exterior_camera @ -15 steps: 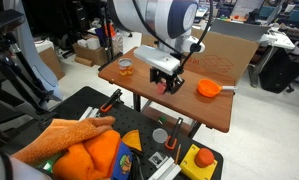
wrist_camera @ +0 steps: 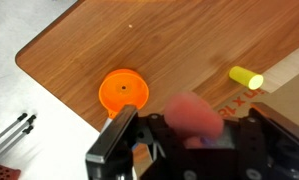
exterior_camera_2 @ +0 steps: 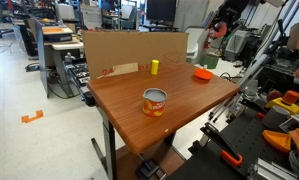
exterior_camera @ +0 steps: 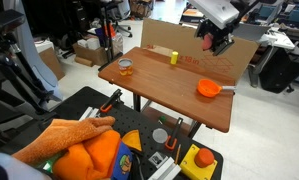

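Observation:
My gripper [exterior_camera: 214,46] is raised over the back right of the wooden table [exterior_camera: 169,90], near the cardboard. A pink-red object [exterior_camera: 207,42] sits at its fingertips; in the wrist view this object [wrist_camera: 194,115] is blurred and partly covers the fingers, which look shut on it. Its exact shape cannot be made out. Below and to one side is an orange round dish with a handle [exterior_camera: 208,88], apart from the gripper. In the wrist view the dish [wrist_camera: 124,92] appears empty. A yellow cylinder [wrist_camera: 246,77] is on the table near the cardboard.
A can with an orange label [exterior_camera_2: 154,102] stands on the other end of the table. Cardboard panels [exterior_camera_2: 124,50] border the back edge. Clamps [exterior_camera: 111,100] are on the black bench in front of the table. The middle of the tabletop is clear.
In exterior view 1 the arm has swung from the front of the table toward the back right and risen. The pink-red object has moved along with the gripper; the dish, can and cylinder stayed put.

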